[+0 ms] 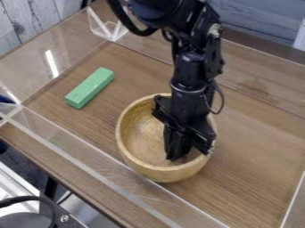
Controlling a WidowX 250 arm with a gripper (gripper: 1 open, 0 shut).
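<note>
My black arm reaches down from the top of the camera view, with the gripper (174,142) low inside a round tan bowl (136,134). The fingertips are in the bowl's right part, dark and overlapping, so whether they are apart or hold anything cannot be made out. The bowl's floor is partly hidden behind the gripper. A green block (89,87) lies on the wooden table (256,151) to the left of the bowl.
Clear plastic edging runs along the table's left and lower-left side, with dark gear beyond it at the bottom left. The table right of the bowl and behind it is clear.
</note>
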